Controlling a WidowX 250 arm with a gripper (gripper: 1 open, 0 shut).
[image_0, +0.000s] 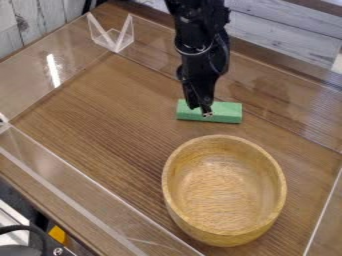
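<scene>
The black gripper (201, 108) hangs from the top centre over a green block (225, 113), which lies flat on the wooden table (94, 130). Its fingertips are at the block's upper middle-left; whether they touch it or how far apart they stand is hard to tell.
A large tan round bowl (222, 190) sits at the front right, below the block. A clear plastic corner piece stands at the back left near the table's edge. The left half of the table is otherwise clear.
</scene>
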